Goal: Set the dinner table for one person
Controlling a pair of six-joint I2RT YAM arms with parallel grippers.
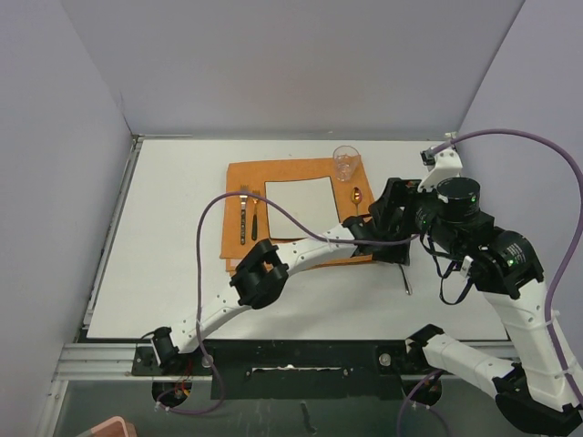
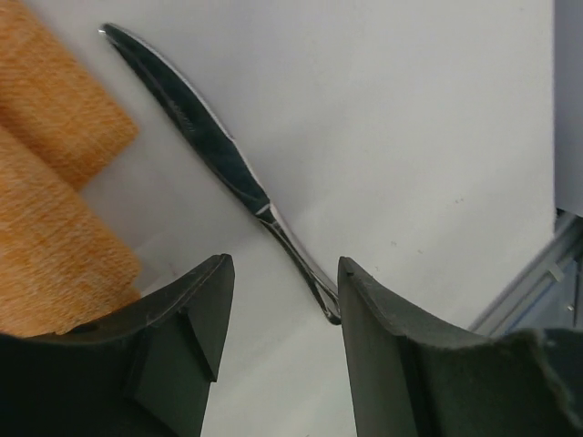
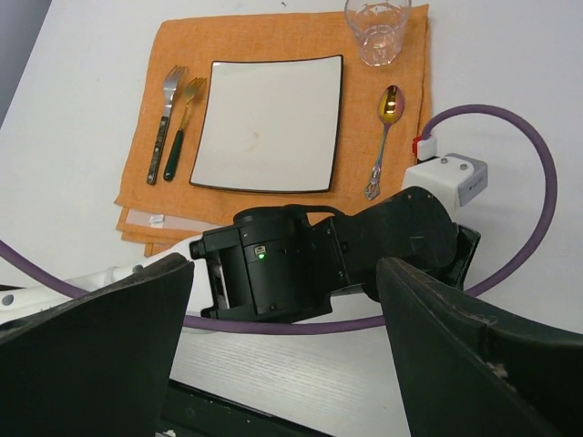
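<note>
An orange placemat [image 3: 173, 55] holds a white square plate [image 3: 269, 123], two forks [image 3: 166, 123] to its left, a spoon [image 3: 387, 127] to its right and a glass [image 3: 377, 32] at back right. A knife [image 2: 196, 118] lies on the bare table right of the mat. My left gripper is open above the knife's handle end, nothing between its fingers. My right gripper is open, held high over my left arm, empty.
The white table [image 1: 155, 228] is clear on the left. The two arms crowd the right side of the table, close to each other. Walls stand at back and sides.
</note>
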